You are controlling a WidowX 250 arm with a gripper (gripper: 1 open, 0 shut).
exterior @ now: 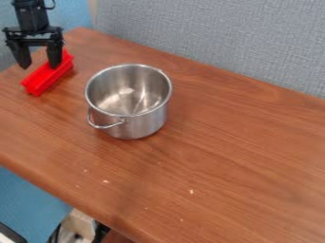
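Note:
A red oblong object [46,80] lies at the left end of the wooden table. My black gripper [36,57] hangs at the top left over its far end, open, its two fingers pointing down. Whether either finger touches the red object I cannot tell. A shiny steel pot [128,120] with a wire handle stands upright to the right of the red object, apart from it.
The wooden table [229,161] is bare across its right half and front. A grey textured wall [216,38] runs behind it. Below the left edge is a blue surface with some unclear items at the bottom left.

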